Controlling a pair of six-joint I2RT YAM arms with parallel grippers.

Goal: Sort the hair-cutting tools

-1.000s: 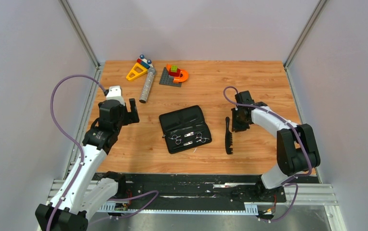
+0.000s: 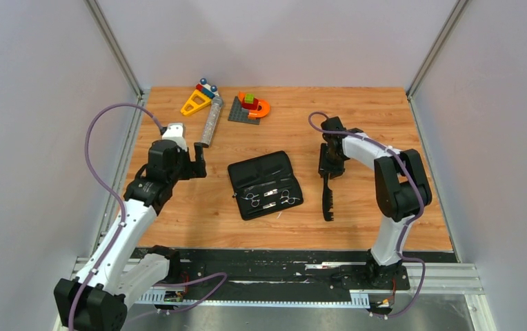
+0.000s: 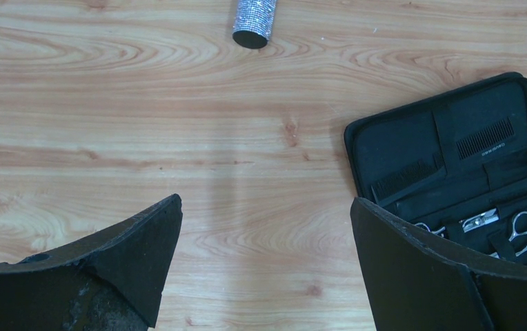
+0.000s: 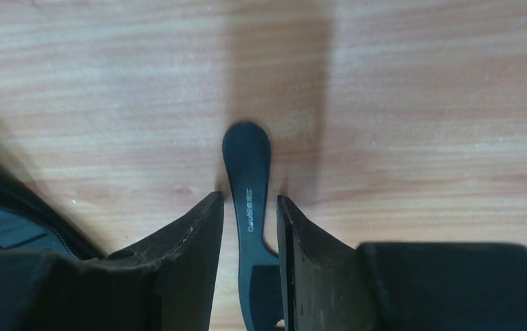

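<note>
A black comb (image 2: 327, 203) lies on the wood to the right of the open black tool case (image 2: 261, 172), which holds scissors, clips and combs in the left wrist view. My right gripper is over the comb's handle, its fingers part open on either side of it; whether they touch it I cannot tell. My left gripper hangs open over bare table to the left of the case, nothing between its fingers.
A glittery cylinder (image 2: 211, 125), a yellow toy piece (image 2: 192, 105) and a grey baseplate with bricks (image 2: 240, 114) lie at the back left. The back right of the table is clear.
My right gripper has moved left and toward the back, over the comb's handle. My left arm has shifted slightly.
</note>
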